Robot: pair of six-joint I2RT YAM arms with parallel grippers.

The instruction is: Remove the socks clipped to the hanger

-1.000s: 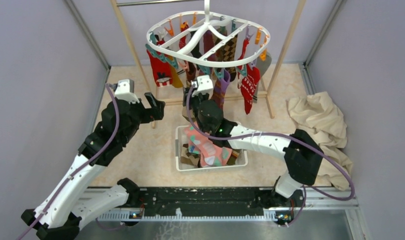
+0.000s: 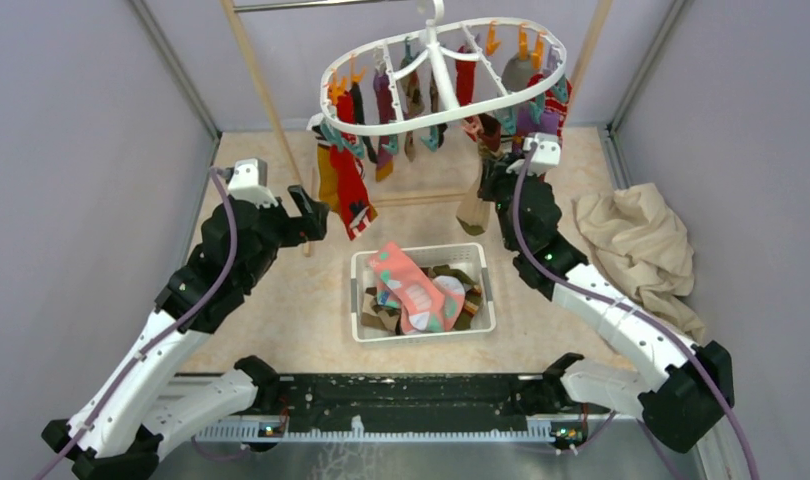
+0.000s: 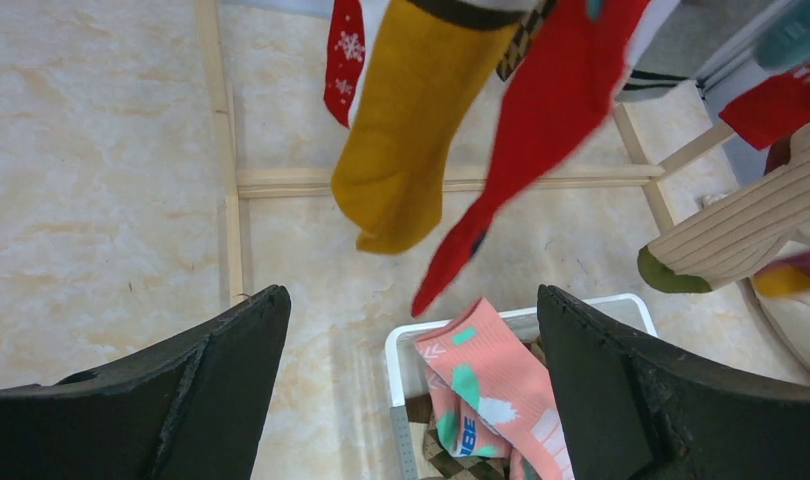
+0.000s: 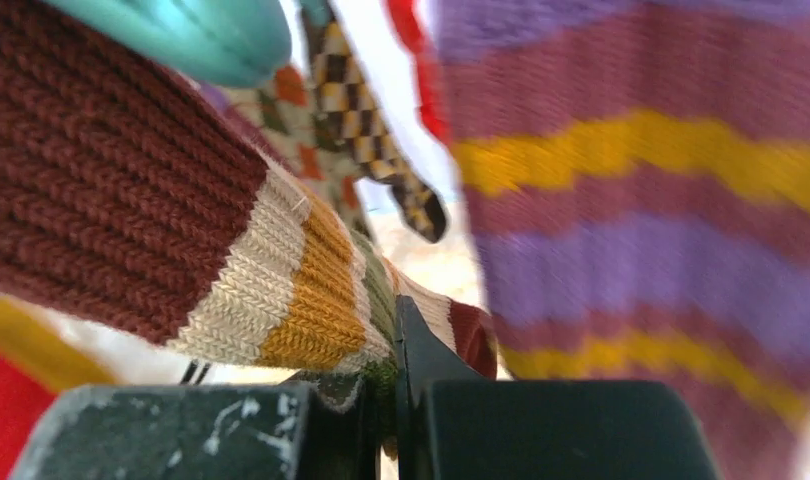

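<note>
The white oval hanger (image 2: 406, 122) hangs over the floor, ringed with clips and socks. My right gripper is shut on a striped sock (image 4: 271, 250), brown above with cream, orange and green bands. This sock is stretched at a slant, and a teal clip (image 4: 211, 35) still lies at its top end. In the left wrist view its beige foot (image 3: 741, 245) shows at the right. My left gripper is open and empty, below a mustard sock (image 3: 406, 130) and a red sock (image 3: 551, 130). A purple striped sock (image 4: 621, 230) hangs close beside the right gripper.
Below the hanger stands a white basket (image 2: 424, 340) holding a pink sock (image 2: 411, 285) and others. Beige cloth (image 2: 636, 245) is heaped at the right. The hanger's wooden frame (image 2: 258, 80) flanks it. Floor around the basket is bare.
The right gripper has moved right with the striped sock. The hanger has turned and shifted right, its socks swinging. The left arm has stayed put.
</note>
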